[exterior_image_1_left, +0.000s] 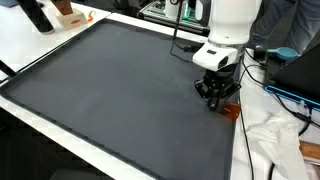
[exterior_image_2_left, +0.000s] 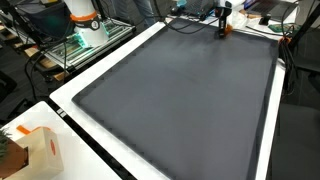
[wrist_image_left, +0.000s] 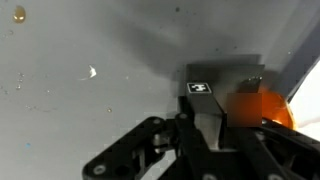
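In the wrist view a dark, slim block (wrist_image_left: 201, 95) with a pale marked end face stands between the fingers of my gripper. The fingers are shut on it. In exterior view 1 my gripper (exterior_image_1_left: 213, 102) is low over the grey board near its right edge, and the block is too dark there to pick out. An orange object (wrist_image_left: 262, 106) sits right beside the block, on the board's edge side. That orange object (exterior_image_1_left: 231, 110) shows partly behind the fingers in exterior view 1.
The grey board (exterior_image_1_left: 110, 80) is broad and bare to the left, with a white border. A crumpled white cloth or bag (exterior_image_1_left: 273, 140) lies just past the right edge. Cables (exterior_image_1_left: 290, 97) run there too. An orange-and-white robot part (exterior_image_2_left: 88, 25) stands at the far left in exterior view 2.
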